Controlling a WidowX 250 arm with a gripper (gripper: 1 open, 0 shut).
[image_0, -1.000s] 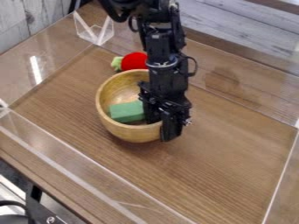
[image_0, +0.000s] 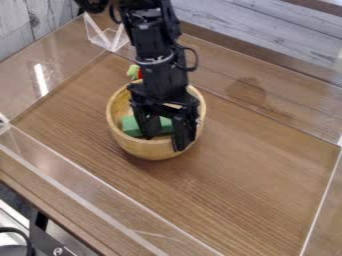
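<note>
My black gripper (image_0: 167, 125) is lowered over a tan wooden bowl (image_0: 134, 145) at the middle of the view, its fingers open inside or over the bowl's right half. A green block (image_0: 134, 124) lies in the bowl, partly hidden by the gripper. Whether the fingers touch the block cannot be told. A red object with a green part (image_0: 135, 72) shows behind the bowl, mostly hidden by my arm.
The wooden table (image_0: 254, 185) is clear to the right and front. A clear container (image_0: 104, 30) stands at the back left. The table's edge runs along the lower left.
Since about a second ago my gripper has moved left, from the bowl's right rim to over the bowl, now covering more of the red object.
</note>
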